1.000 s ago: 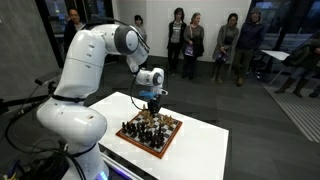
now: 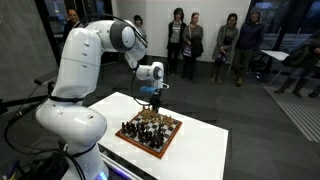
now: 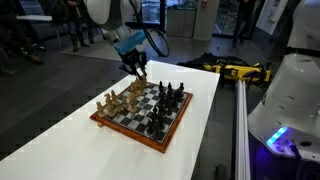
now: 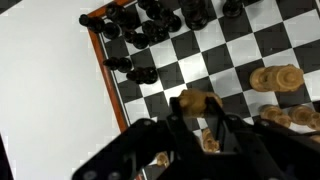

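Observation:
A chess board (image 2: pixel 128 137) with a brown wooden rim lies on the white table. My gripper is over the light side of the board, shut on a light wooden chess piece (image 4: pixel 194 100). Seen from above, that piece covers part of the squares near the board's edge. Other light pieces (image 4: pixel 285 78) stand to the right in the wrist view. Dark pieces (image 4: pixel 145 76) are grouped at the top left there. In exterior view 2, the gripper (image 3: pixel 140 73) is at the far end of the board, where its fingertips are small and hard to make out.
Bare table (image 4: pixel 45 105) lies beside the board's edge. More free table (image 2: pixel 200 140) shows to the right in exterior view 1. Several people (image 2: pixel 193 42) stand along the back wall, away from the table.
The arm has shifted slightly, with the gripper a little higher over the far side of the board. The pieces on the board look unchanged.

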